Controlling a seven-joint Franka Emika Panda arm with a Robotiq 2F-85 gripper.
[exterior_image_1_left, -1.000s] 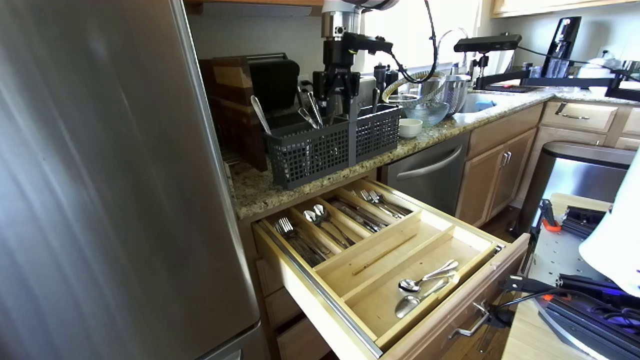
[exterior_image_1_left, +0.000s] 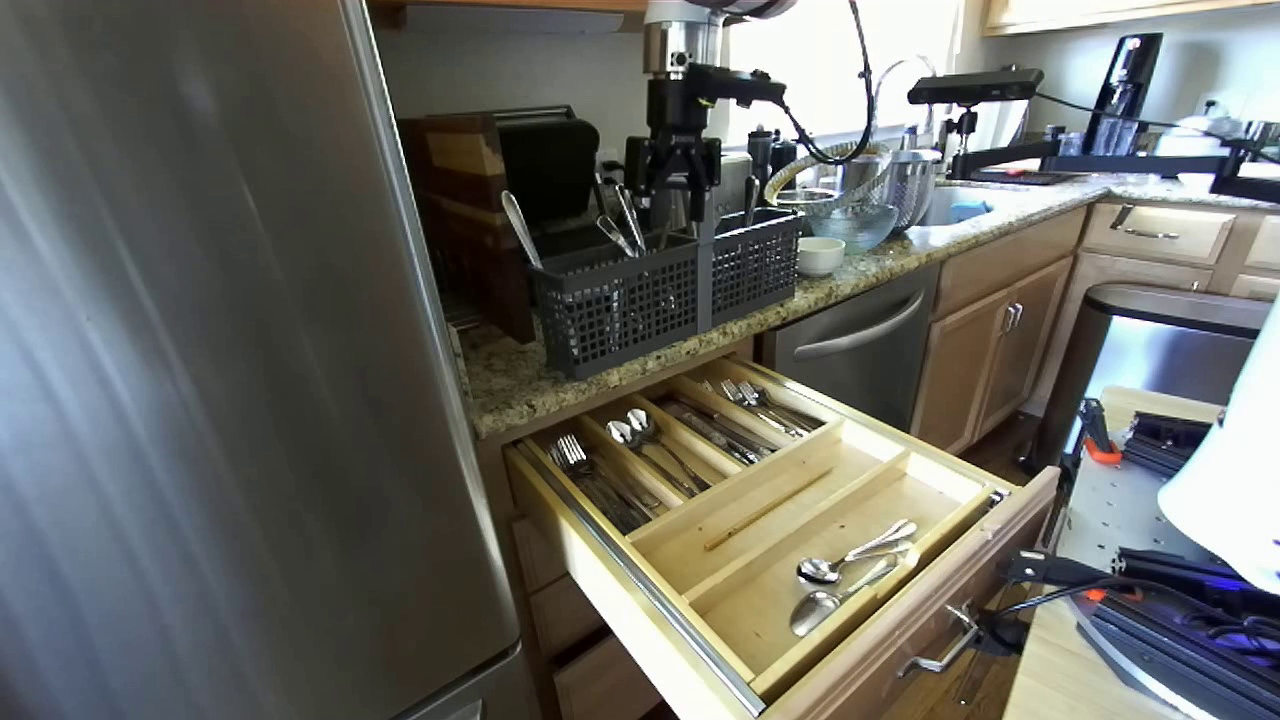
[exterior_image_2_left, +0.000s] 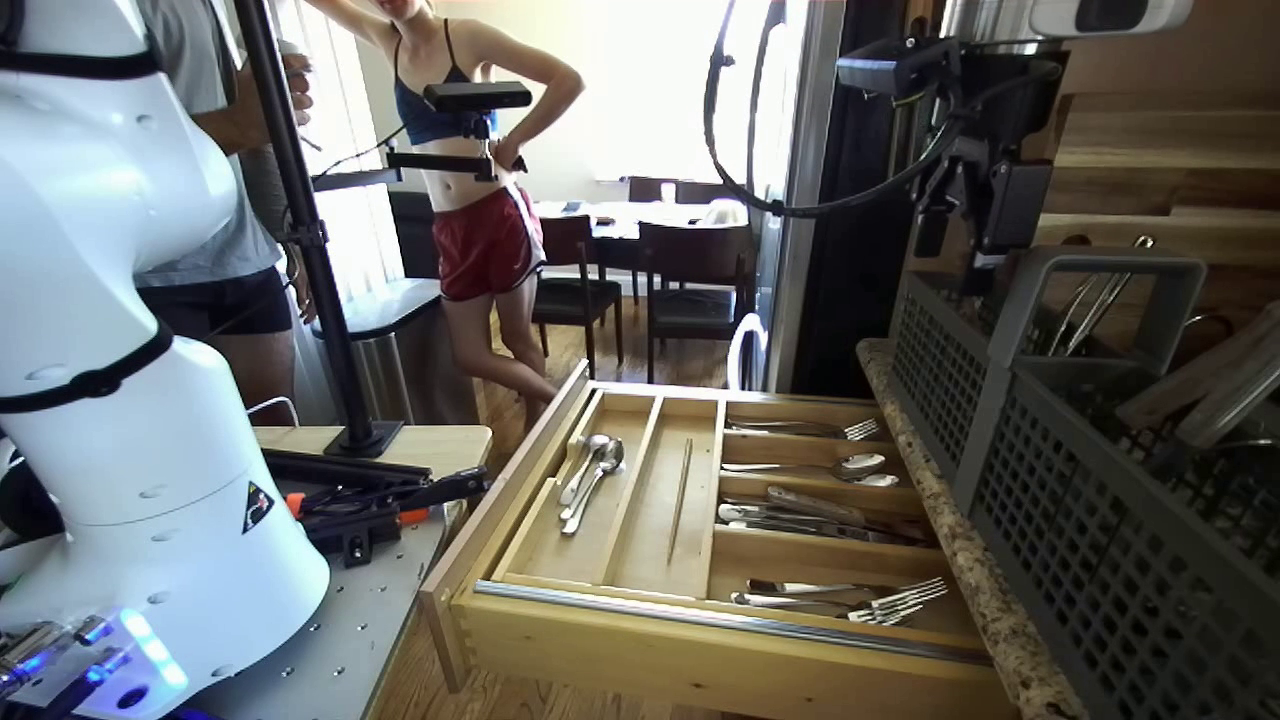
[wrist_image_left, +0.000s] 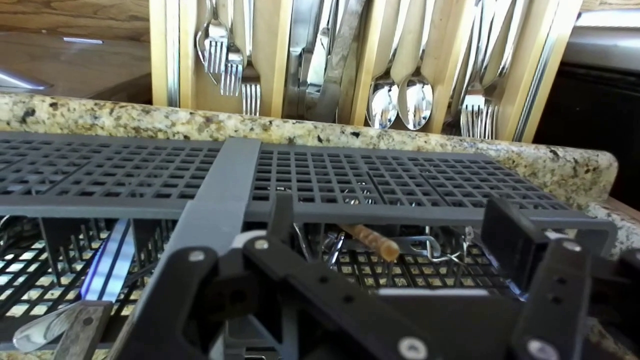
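My gripper is open above the grey cutlery basket (wrist_image_left: 372, 180), its fingers spread apart over one half of it. Below and between them, a brown rounded handle end (wrist_image_left: 376, 242) pokes up inside the basket, with metal utensils around it; I see nothing held. In the first exterior view the gripper (exterior_image_1_left: 674, 198) points down at the basket (exterior_image_1_left: 630, 306), which stands on the counter. The second exterior view shows the gripper (exterior_image_2_left: 978, 234) low by the basket's far section. The open drawer (exterior_image_1_left: 756, 528) has compartments with forks (exterior_image_1_left: 576, 462), spoons (exterior_image_1_left: 642, 432) and knives (exterior_image_1_left: 720, 432).
Two spoons (exterior_image_1_left: 828, 600) and more cutlery lie in the drawer's front compartment, and a thin stick (exterior_image_1_left: 768, 510) lies in the middle one. Wooden boards (exterior_image_1_left: 468, 156) stand behind the basket. A white bowl (exterior_image_1_left: 821, 256) sits beside it. The basket's central handle (exterior_image_2_left: 1110, 270) rises above its rim.
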